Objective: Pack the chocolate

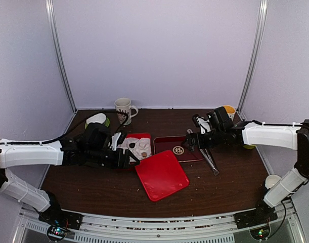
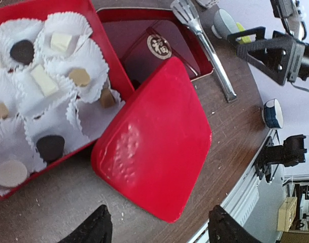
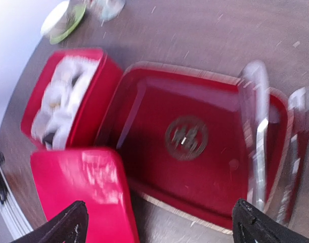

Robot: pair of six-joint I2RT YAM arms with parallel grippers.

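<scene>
The red box [image 2: 99,38] holds several chocolates in white paper cups, among them a dark round one [image 2: 50,147] and a white bar [image 2: 44,79]. Its red square lid [image 1: 162,177] lies in front of the box and the dark red tray [image 1: 168,142]. My left gripper is open well above the table at the lid's left side, nothing between its fingers. My right gripper [image 1: 189,143] is open above the tray; in the right wrist view its fingers frame the tray's near side and hold nothing.
Metal tongs [image 1: 210,163] lie on the tray's right. A mug [image 1: 123,108] stands at the back left, an orange cup [image 1: 228,110] at the back right, bowls by both arms. The front of the table is clear except for the red lid and a small cup at the far right.
</scene>
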